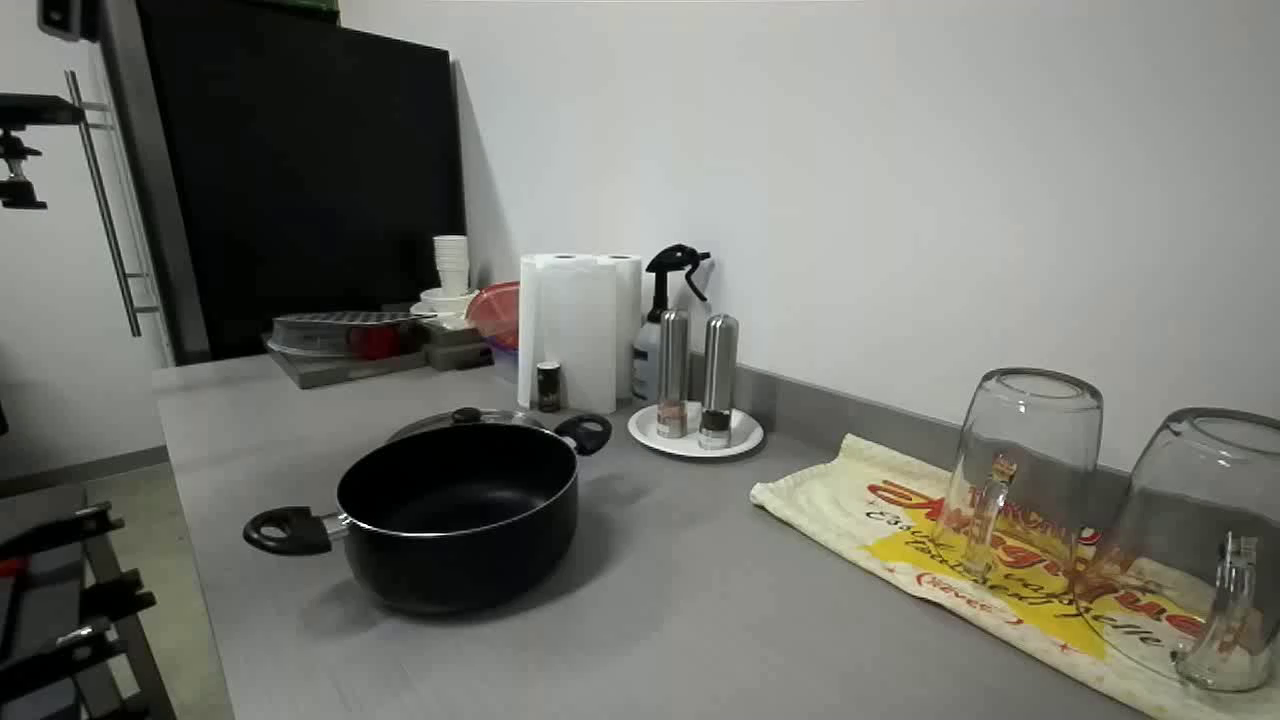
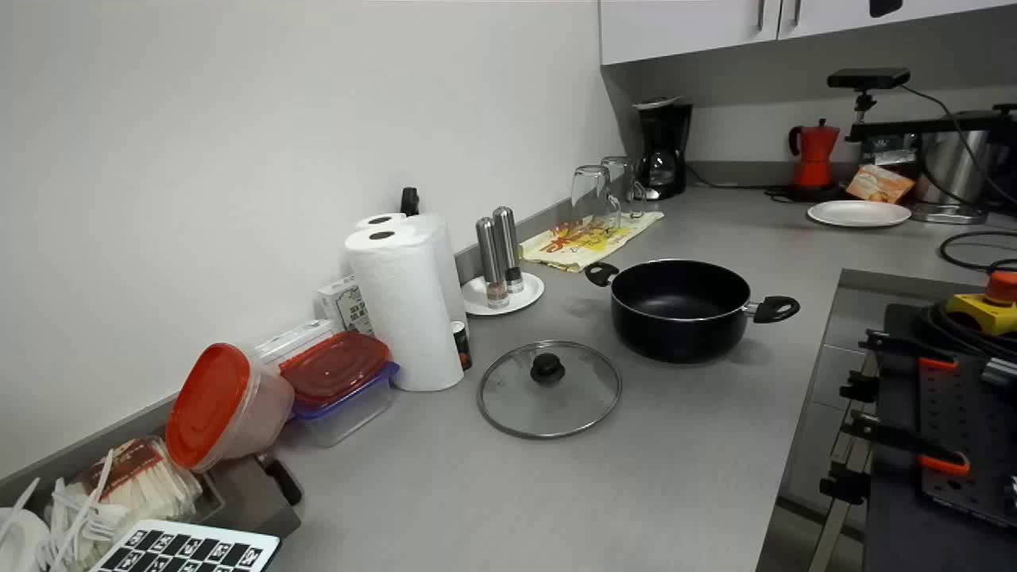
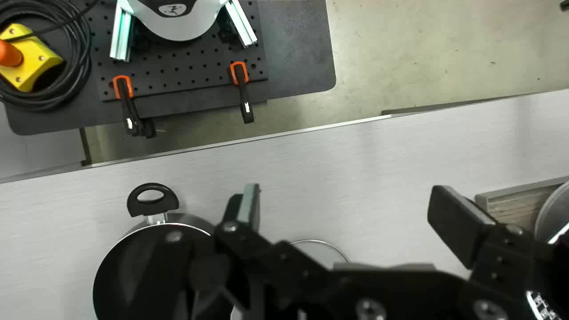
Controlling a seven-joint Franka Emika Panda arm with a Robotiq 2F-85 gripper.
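Observation:
My gripper stands open high above the counter in the wrist view, its two fingers wide apart and nothing between them. Below and to its left is a black two-handled pot, partly covered by the gripper's body. Both exterior views show the pot upright and uncovered; from above its rim the inside looks empty. A glass lid with a black knob lies flat on the counter beside the pot. In the wrist view just a bit of the lid's rim shows past the gripper. Each exterior view shows just a fingertip of the gripper, at the top edge.
Paper towel rolls, a white plate with two mills and glass jugs on a yellow cloth line the wall. Plastic containers crowd one end. Counter in front of the lid is clear; its open edge borders the robot's base table.

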